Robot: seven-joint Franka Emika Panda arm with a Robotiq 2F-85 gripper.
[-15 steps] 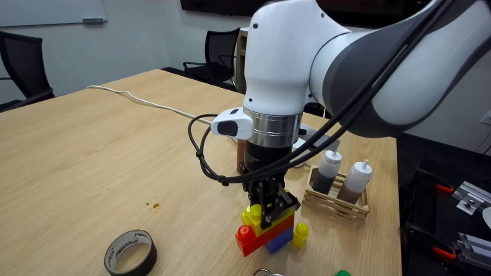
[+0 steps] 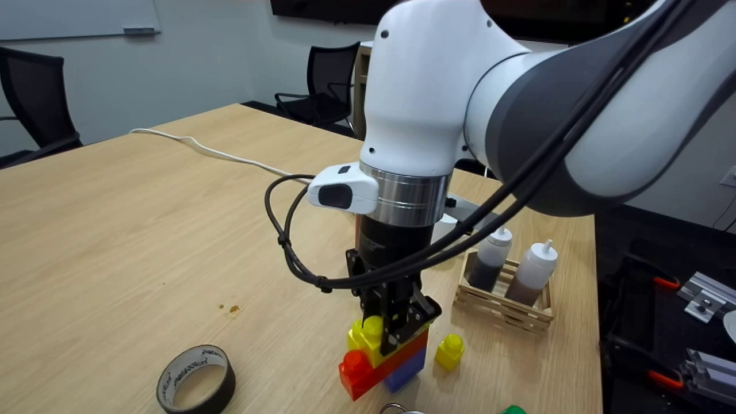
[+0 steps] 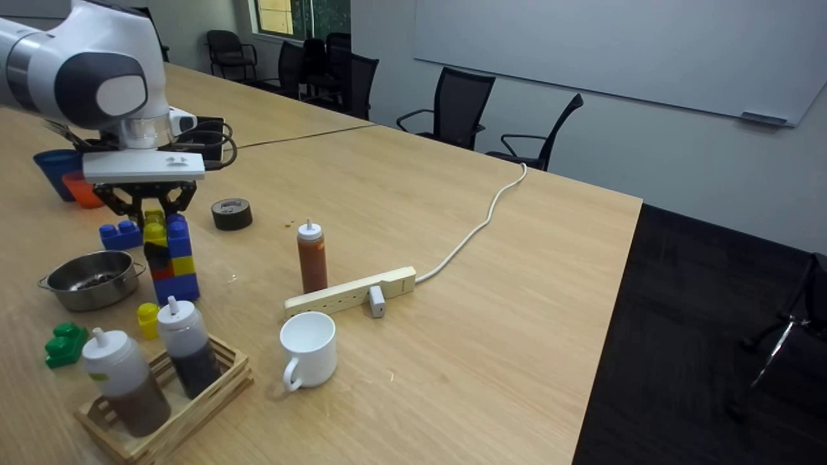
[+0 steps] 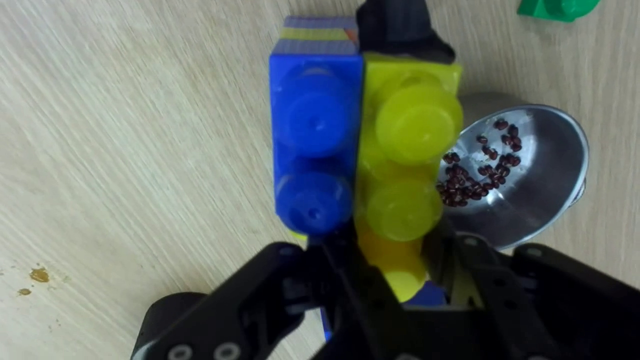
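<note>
My gripper (image 3: 157, 225) is shut on a multicoloured stack of toy bricks, at its yellow upper part. In the wrist view a yellow brick (image 4: 414, 129) and a blue brick (image 4: 315, 120) lie side by side on top, studs facing up. A dark piece of the stack shows at the yellow brick's end; the fingers grip the brick's long sides. Lower down are a red brick (image 2: 379, 370) and a blue-purple brick (image 2: 405, 370). Whether the stack's underside touches the table cannot be told.
A steel pot (image 3: 93, 280) with dark beans stands close by. Near the stack are a small yellow brick (image 2: 450, 351), a green brick (image 3: 66, 345) and a blue brick (image 3: 121, 236). A bottle crate (image 2: 503, 300) and black tape roll (image 2: 196, 380) are farther off.
In exterior view 1, the arm and the whole brick stack have shifted left and slightly down. A gap now shows between the stack and the small yellow brick, which stays put.
</note>
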